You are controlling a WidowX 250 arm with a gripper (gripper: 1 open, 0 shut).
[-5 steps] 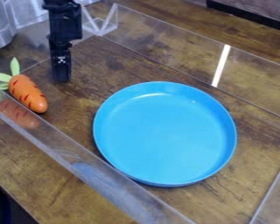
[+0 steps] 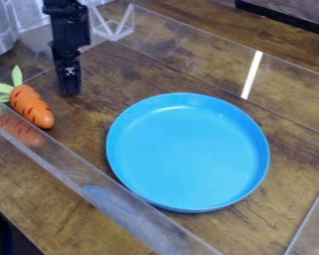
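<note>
My black gripper (image 2: 68,70) hangs at the upper left, low over the wooden floor, its fingers too dark and small to make out clearly. A toy orange carrot (image 2: 32,104) with a green top lies below and left of it, apart from it. A large round blue plate (image 2: 186,151) sits to the right and nearer the camera.
A clear transparent wall (image 2: 123,207) runs along the near left side, with more clear panels at the back and right. The wooden surface (image 2: 169,65) between gripper, plate and back is bare.
</note>
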